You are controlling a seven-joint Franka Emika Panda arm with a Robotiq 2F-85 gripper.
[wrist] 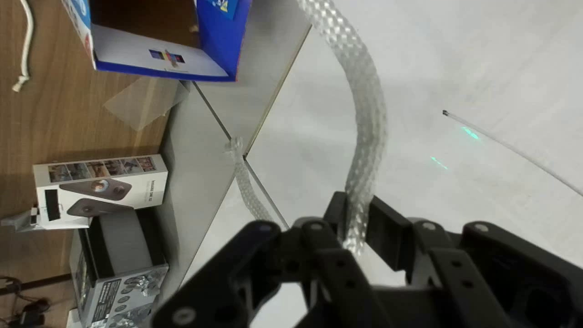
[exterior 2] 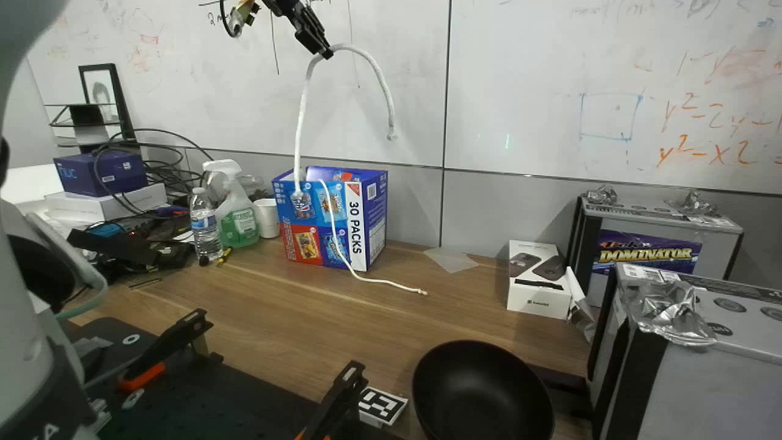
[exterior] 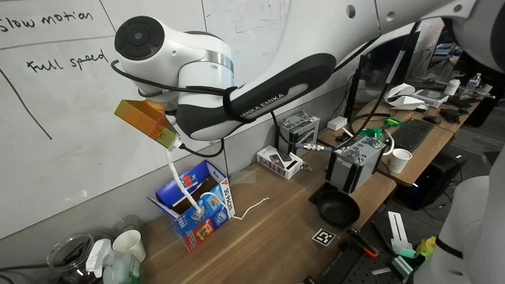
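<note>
My gripper is shut on a thick white braided rope (wrist: 367, 104), held high in front of the whiteboard. In exterior view 2 the rope (exterior 2: 300, 121) arches over the fingertips: one length drops toward the box front, the other end hangs free on the right. Below stands an open blue snack box (exterior: 203, 213), marked 30 PACKS. A thinner white cord (exterior 2: 333, 227) comes over the box's rim, runs down its front and ends in a knot on the table. In exterior view 1 the gripper's fingers are hidden behind the orange bracket (exterior: 146, 120).
A spray bottle (exterior 2: 236, 205), a water bottle (exterior 2: 205, 223) and a paper cup (exterior: 130, 243) stand left of the box. To the right are a white phone box (exterior: 279, 161), grey metal units (exterior: 355, 163) and a black pan (exterior: 338, 208). Mid-table is clear.
</note>
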